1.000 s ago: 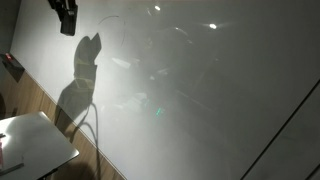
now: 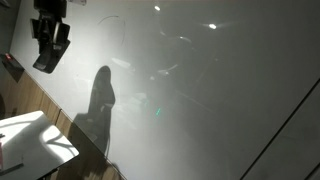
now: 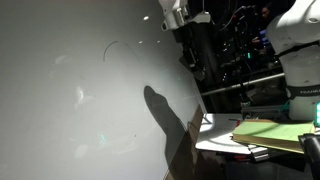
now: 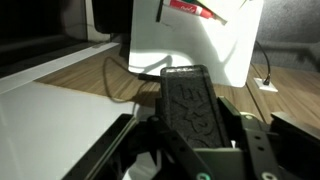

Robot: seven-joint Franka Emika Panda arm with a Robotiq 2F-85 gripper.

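Note:
In the wrist view a dark, rectangular, eraser-like block [image 4: 190, 103] stands between the fingers of my gripper, which is shut on it. Exterior view 1 has the gripper [image 2: 47, 30] at the upper left, with the dark block [image 2: 52, 52] at its lower end, in front of the large whiteboard [image 2: 200, 90]. Faint marks show on the board, including a thin curved line. From exterior view 2, the gripper [image 3: 180, 18] hangs near the board's right side, and the block is hard to make out against the dark background.
A white tabletop [image 2: 35, 145] lies below the board, at the lower left of exterior view 1. Red and green markers [image 4: 190, 8] rest on it in the wrist view. A wooden strip [image 4: 90, 78] runs along the board's edge. Exterior view 2 shows a green-topped pad [image 3: 272, 130] at right.
In exterior view 1 the gripper and block moved left and lower, toward the tabletop's side. Their shadow on the board shifted and changed shape.

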